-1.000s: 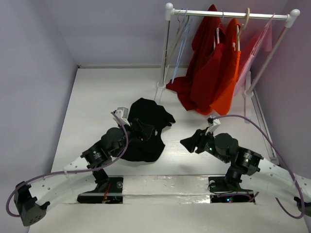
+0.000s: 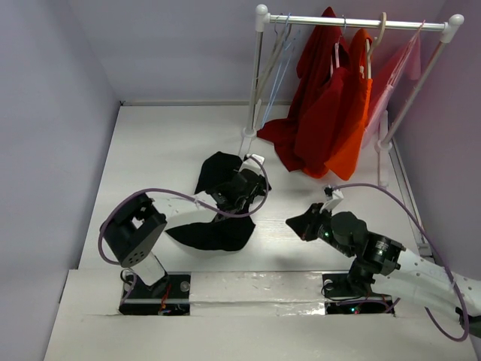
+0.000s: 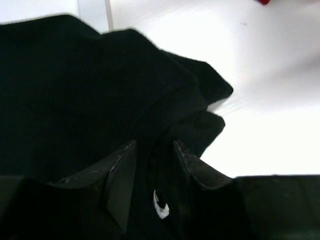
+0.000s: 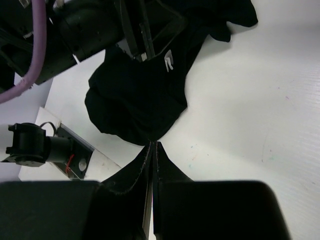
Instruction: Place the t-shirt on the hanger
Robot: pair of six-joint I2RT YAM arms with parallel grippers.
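The black t-shirt (image 2: 218, 235) lies crumpled flat on the white table, a small white tag (image 3: 161, 206) showing on it. My left gripper is over the shirt's upper part, its fingers part open with dark cloth below and between them; whether they touch it cannot be told. Over bare table to the right of the shirt, my right gripper has its fingertips together and nothing showing between them. At the rack's left end hang a blue hanger (image 2: 281, 69) and a pale hanger (image 2: 264, 75), both without clothes.
A white rack bar (image 2: 316, 20) crosses the back. Red clothes (image 2: 319, 124), an orange garment (image 2: 352, 120) and a pink one (image 2: 385, 86) hang at its right half. Table is clear between the shirt and the right arm, and at far left.
My left gripper has travelled right across the shirt toward its right upper edge, its arm swinging after it. The right gripper's fingers have come together; that arm has barely moved.
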